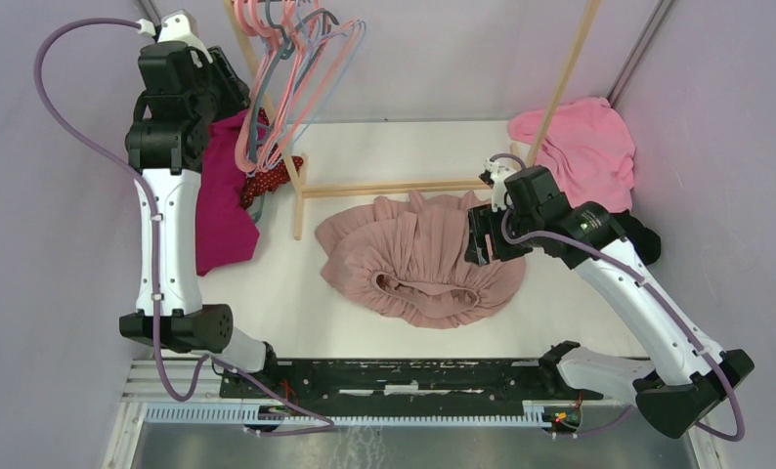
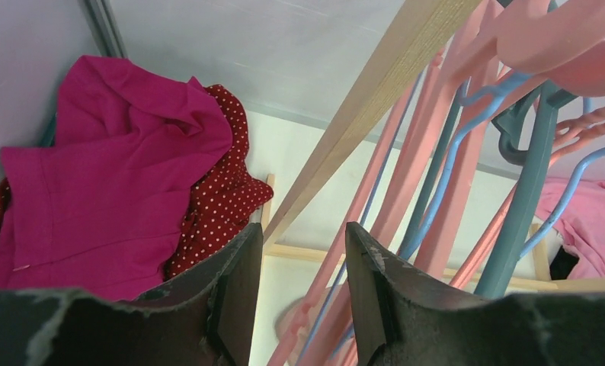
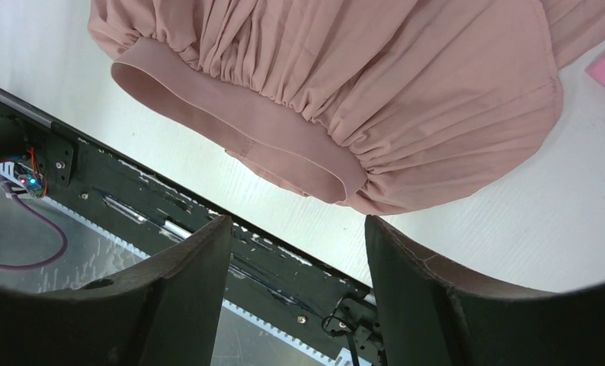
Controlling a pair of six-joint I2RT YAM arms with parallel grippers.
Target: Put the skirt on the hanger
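Note:
The dusty-pink skirt (image 1: pixel 433 249) lies spread on the white table, its waistband (image 3: pixel 242 133) open toward the front edge. Several hangers (image 1: pixel 296 98), pink, grey and light blue, hang bunched from the rack's top at the upper left. Close beside their left side stands my left gripper, open. In its wrist view, pink and blue hanger arms (image 2: pixel 336 293) cross the gap between the fingers, but their depth is hard to judge; none is gripped. Over the skirt's right part, my right gripper is open and holds nothing.
The rack's wooden post (image 2: pixel 360 103) rises close to my left gripper, and its base bar (image 1: pixel 394 187) runs behind the skirt. Magenta cloth (image 1: pixel 223 210) and dotted red cloth (image 1: pixel 267 181) lie left; pink cloth (image 1: pixel 584 147) and black cloth (image 1: pixel 643 237) lie right.

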